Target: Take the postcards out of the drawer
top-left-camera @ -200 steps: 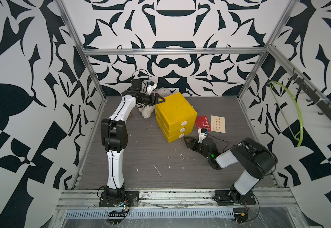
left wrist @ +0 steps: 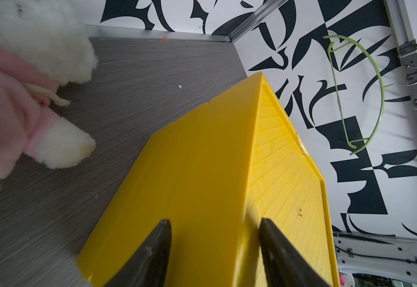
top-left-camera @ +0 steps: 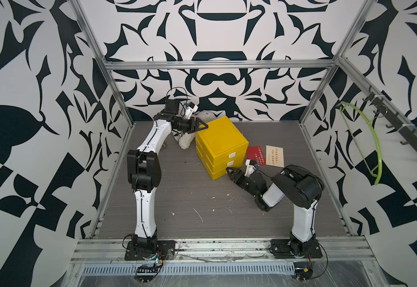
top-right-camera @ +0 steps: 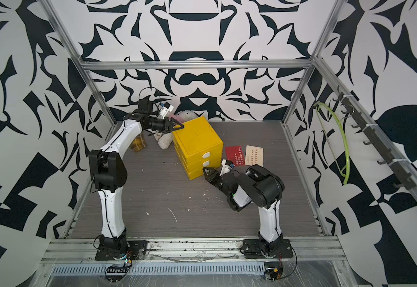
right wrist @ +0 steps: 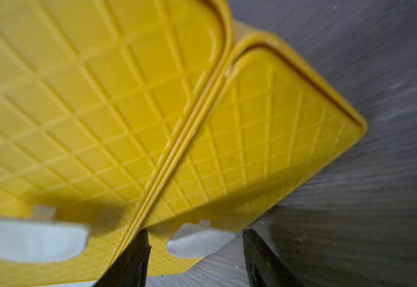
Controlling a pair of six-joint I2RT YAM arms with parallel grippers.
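A yellow drawer unit [top-left-camera: 220, 143] stands mid-table, its drawers closed, with white knobs on the front. In the right wrist view the lowest drawer's white knob [right wrist: 199, 240] shows between the fingers of my right gripper, which is open and close in front of it. My left gripper is open at the unit's rear left edge, with the yellow corner between its fingers; whether they touch it I cannot tell. A red card [top-left-camera: 255, 155] and a cream card [top-left-camera: 274, 156] lie flat on the table right of the unit. The drawers' insides are hidden.
A plush toy in pink [left wrist: 7, 114] lies behind and left of the unit, near my left gripper. A green hanger [top-left-camera: 375, 143] hangs on the right wall's hook rail. The table's front middle is clear apart from small scraps.
My right gripper has moved left and toward the back, up to the lowest drawer's knob, its arm folding inward. The left arm and drawer unit look unmoved.
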